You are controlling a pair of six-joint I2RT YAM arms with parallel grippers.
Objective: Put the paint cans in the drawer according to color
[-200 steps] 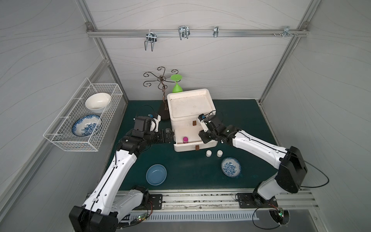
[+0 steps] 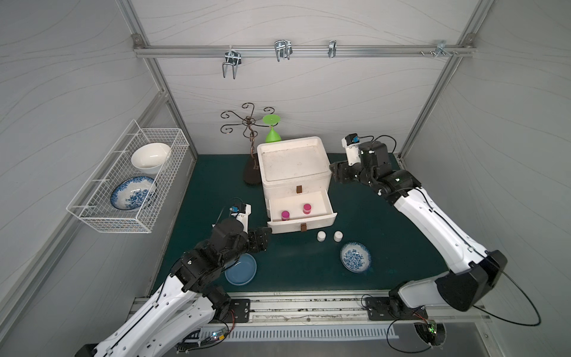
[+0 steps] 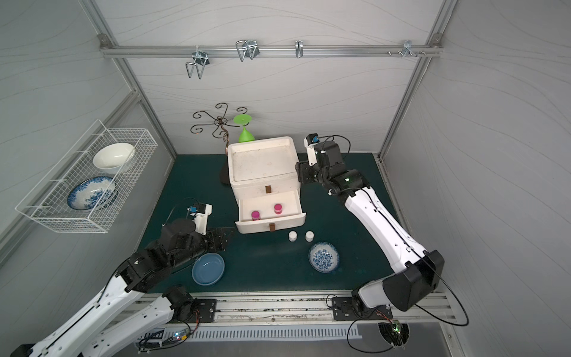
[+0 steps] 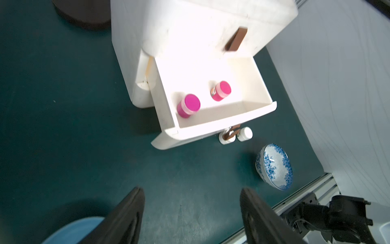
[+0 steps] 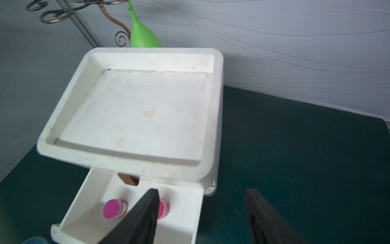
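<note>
Two pink-lidded paint cans, a left one (image 2: 285,215) and a right one (image 2: 307,208), stand in the pulled-out lower drawer (image 2: 321,223) of the white cabinet (image 2: 292,159). In front of it, two white cans (image 2: 321,236) (image 2: 337,236) rest on the dark green table. My left gripper is left of and in front of the drawer; its fingers (image 4: 132,207) are wide apart, with nothing visible between them. Beside the cabinet's right side, my right gripper stands open and empty; one finger partly covers a pink can in its wrist view.
A blue bowl (image 2: 240,269) sits under the left arm. A blue-patterned bowl (image 2: 355,257) lies right of the white cans. Behind the cabinet are a metal tree stand (image 2: 252,172) and a green funnel-like object (image 2: 272,134). The table's right side is largely clear.
My right gripper has gone from over the drawer to the cabinet's right side, uncovering the right pink can. My left gripper has moved toward the table's front, its arm now over the blue bowl.
</note>
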